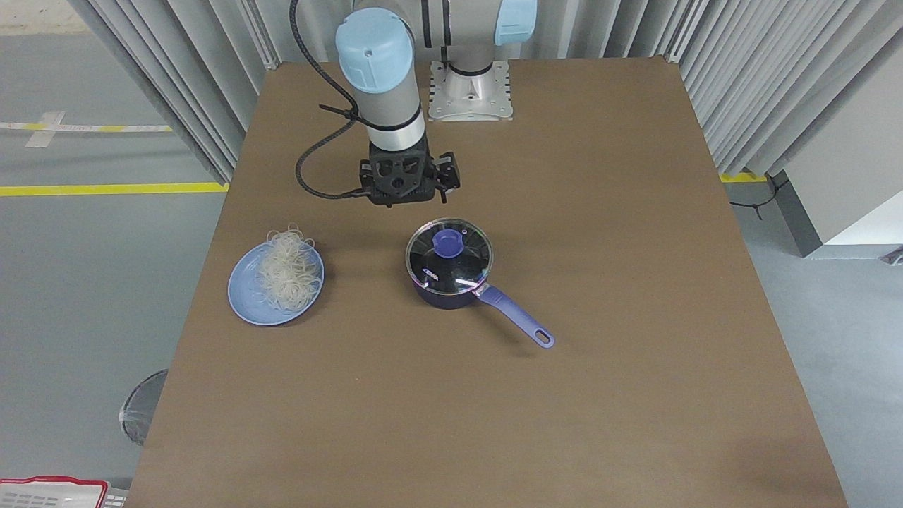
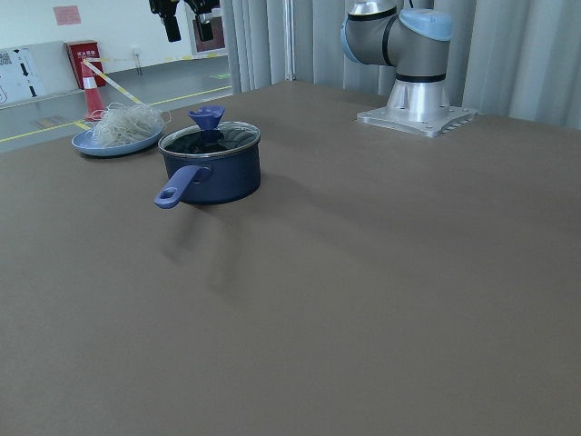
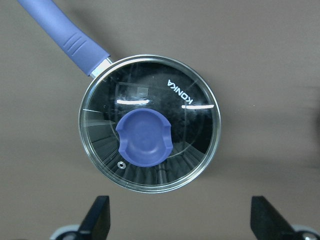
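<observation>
A dark blue pot [image 1: 446, 296] with a glass lid and purple knob [image 1: 448, 242] sits mid-table, its long handle [image 1: 516, 313] pointing toward the front right. To its left a blue plate [image 1: 245, 292] holds white noodles [image 1: 288, 269]. My gripper [image 1: 416, 200] hangs above and behind the pot, open and empty. In the wrist view its two fingertips [image 3: 181, 220] are wide apart at the bottom, with the lid and knob [image 3: 144, 137] between and beyond them.
The robot base [image 1: 470, 106] stands at the back of the brown table [image 1: 643, 355]. The table's right side and front are clear. A bin and a red-rimmed basket stand on the floor at left.
</observation>
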